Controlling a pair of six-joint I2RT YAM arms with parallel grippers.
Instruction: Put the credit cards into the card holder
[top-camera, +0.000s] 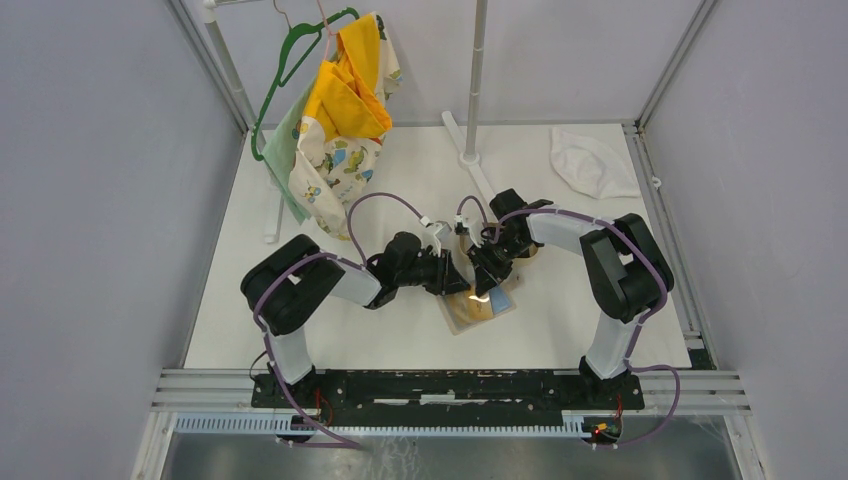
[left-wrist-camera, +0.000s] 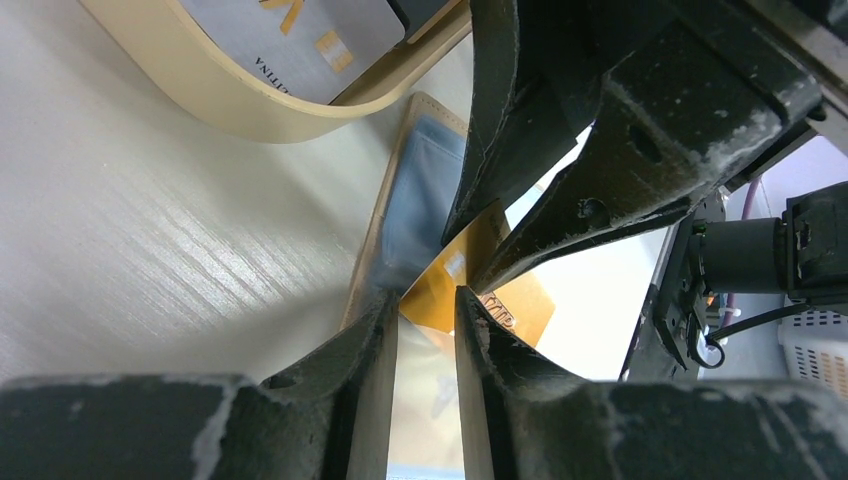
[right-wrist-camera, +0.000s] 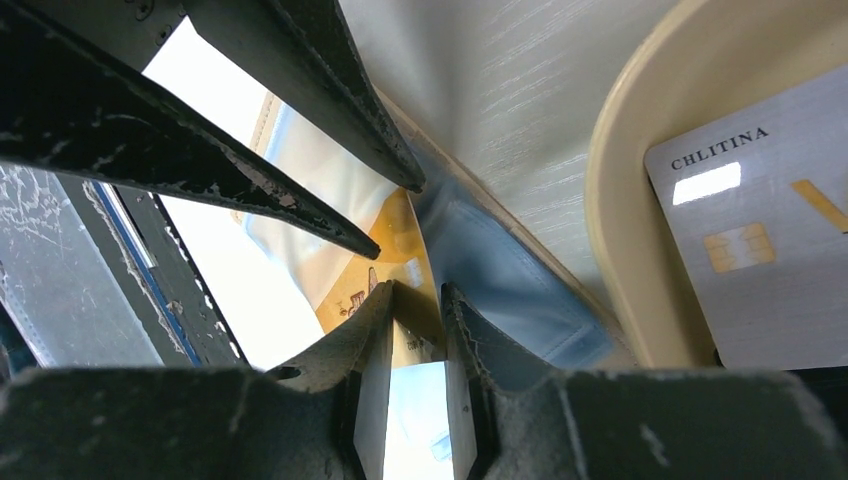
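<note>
An orange card (right-wrist-camera: 405, 275) stands tilted at the card holder (top-camera: 459, 322), its lower part among the clear pockets. In the left wrist view its upper edge (left-wrist-camera: 430, 285) rises between the fingertips. My left gripper is partly open around one end of this card, a gap showing between its fingers. At the other end, my right gripper stands open, with the card between its fingers but not clamped. Another orange card face (left-wrist-camera: 525, 305) shows in the holder. A blue pocket (right-wrist-camera: 500, 265) lies beside them. How deep the upright card sits is hidden.
A round tan container (right-wrist-camera: 612, 200) holding a silver card (right-wrist-camera: 770, 220) stands close behind the holder, partly under the right arm. A white cloth (top-camera: 592, 165) lies at the back right. Clothes (top-camera: 345, 130) hang at the back left. The front table is clear.
</note>
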